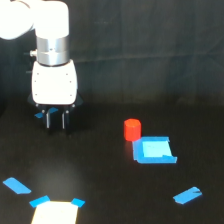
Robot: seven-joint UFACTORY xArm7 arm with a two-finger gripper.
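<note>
A white robot arm hangs down at the left, with its black gripper (55, 116) low over the dark table, its fingers apart and nothing visible between them. A red cylinder (132, 130) stands upright right of centre. Just in front and to the right of it lies a light cyan square (156, 149) framed in blue tape (170, 160). A pale yellow square (55, 213) with blue tape at its corners is at the bottom edge, cut off by the frame.
Loose blue tape strips lie at the left (17, 186) and at the lower right (187, 195). The middle of the black table (105, 175) is clear.
</note>
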